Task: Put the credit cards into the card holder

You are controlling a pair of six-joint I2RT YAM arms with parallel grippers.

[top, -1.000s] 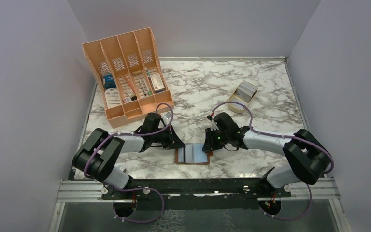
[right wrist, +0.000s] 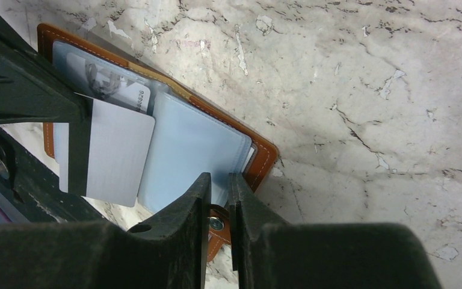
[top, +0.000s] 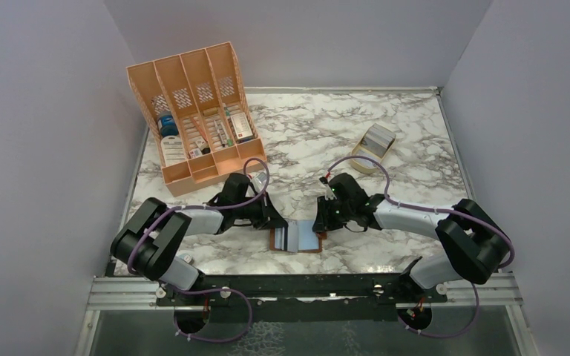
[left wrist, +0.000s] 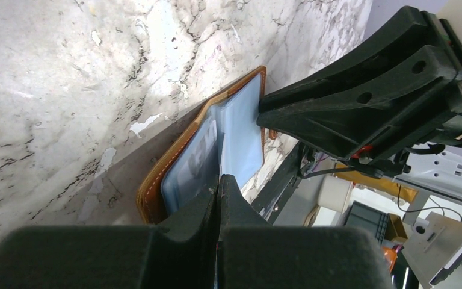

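The brown leather card holder (right wrist: 263, 158) lies unfolded on the marble table, its pale clear sleeves (right wrist: 183, 144) facing up. My left gripper (top: 283, 224) is shut on a white card (right wrist: 120, 153) with a black stripe, at the card's upper edge. That card is tilted over the holder's left half; the left wrist view shows it nearly edge-on. Another card with a grey portrait (right wrist: 113, 84) sits in the left sleeve. At the holder's right edge, my right gripper is narrowly open, its fingertips at the sleeve's border; whether they touch it is unclear.
A tan divided organiser (top: 200, 119) holding boxes and bottles stands at the back left. Farther back on the right is a small open box (top: 373, 148) with grey contents. Between them the marble table (top: 312, 133) is clear. A dark front rail (top: 319, 285) runs close to the holder.
My left arm has moved slightly rightward. The striped card now sits a little farther right over the holder. The right arm has barely moved.
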